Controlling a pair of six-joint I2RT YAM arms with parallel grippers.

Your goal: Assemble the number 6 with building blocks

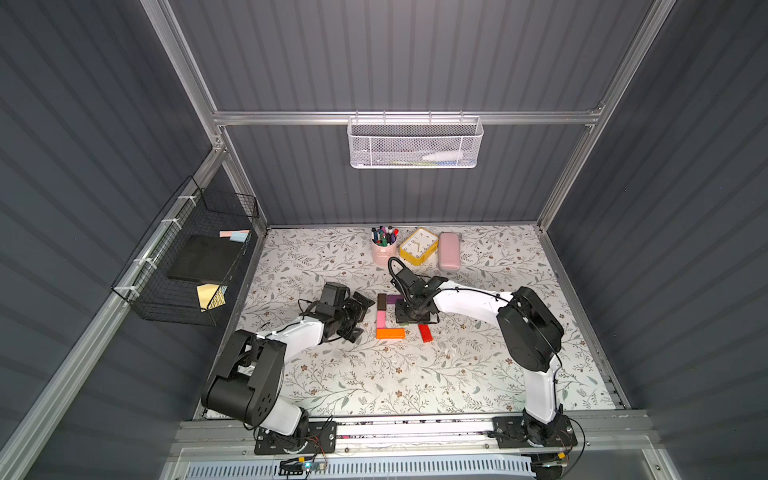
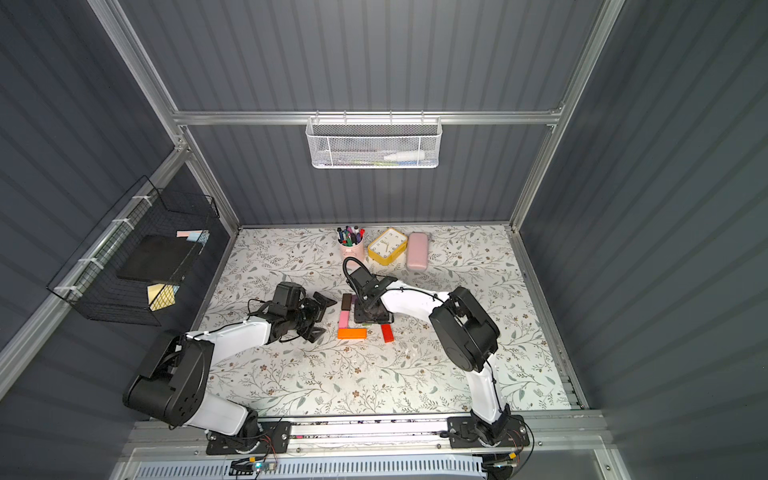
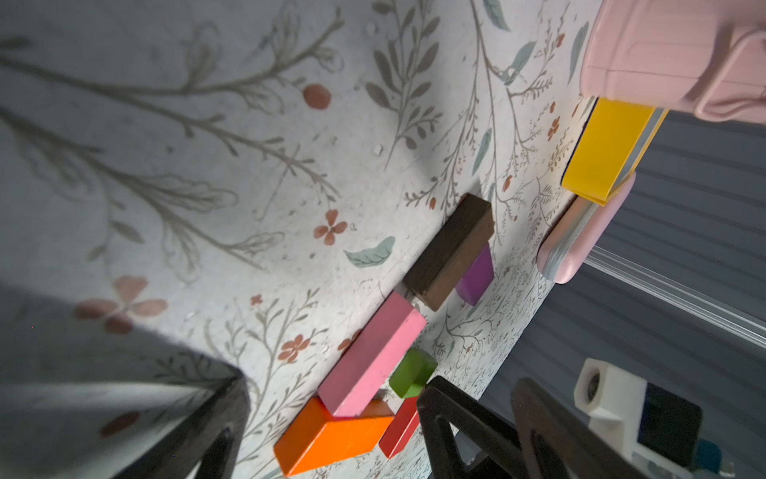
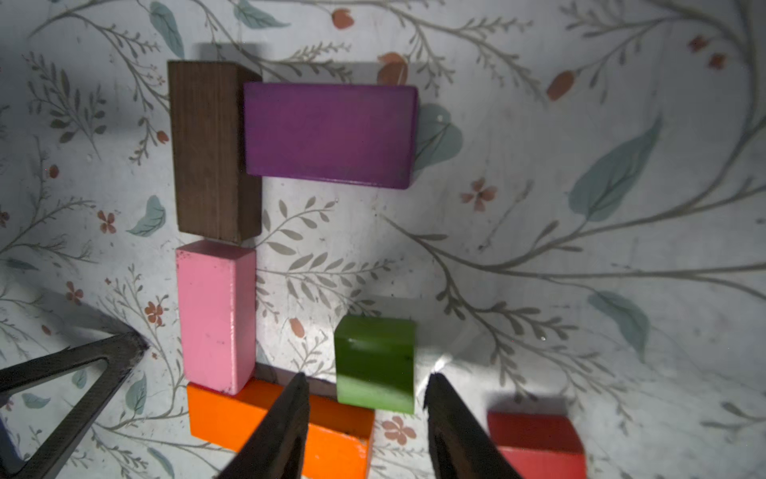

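The brown block [image 4: 207, 151] and pink block [image 4: 209, 315] stand in a line. The purple block [image 4: 331, 131] extends right from the brown one's upper part. The orange block [image 4: 279, 427] lies across below the pink one. A green block [image 4: 375, 363] is near its right end, between the fingertips of my right gripper; narrow gaps show on both sides. The fingers do not press on it. A red block [image 4: 534, 447] lies farther right. My left gripper [image 1: 364, 317] is open and empty, left of the blocks.
A pink pen cup [image 1: 384, 252], yellow clock [image 1: 418, 245] and pink case [image 1: 449, 251] stand at the back. A black wire basket [image 1: 192, 264] hangs on the left wall. The table's front and right areas are clear.
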